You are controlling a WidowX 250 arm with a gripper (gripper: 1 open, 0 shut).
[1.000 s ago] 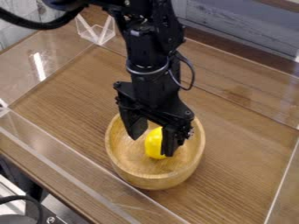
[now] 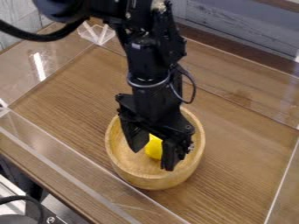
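My black gripper [image 2: 156,138] hangs down over a round light wooden bowl [image 2: 131,170], its fingers reaching into it. A yellow object [image 2: 153,150] lies in the bowl between or just behind the fingers and is partly hidden by them. I cannot tell whether the fingers are touching or holding it.
The wooden tabletop [image 2: 233,140] is mostly clear to the right and the left of the bowl. A clear plastic item [image 2: 96,31] sits at the back left. A pale wall runs along the back, and cables lie at the left front edge.
The gripper has shifted slightly and sits lower over the yellow object, covering more of it than before. The bowl looks to be in about the same place.
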